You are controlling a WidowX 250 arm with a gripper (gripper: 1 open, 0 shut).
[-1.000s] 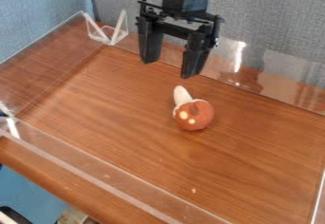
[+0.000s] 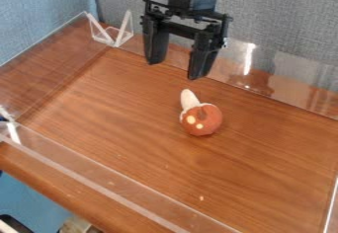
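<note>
A round orange-red toy with yellow spots and a white, upright part (image 2: 201, 119) rests on the wooden surface (image 2: 132, 148), right of centre. My black gripper (image 2: 177, 63) hangs above and behind it, its two fingers wide apart with nothing between them.
A clear plastic piece with white edges (image 2: 111, 32) stands in the back left corner. Clear plastic walls edge the wooden surface, with grey and light blue padded panels behind. The left and front parts of the surface are clear.
</note>
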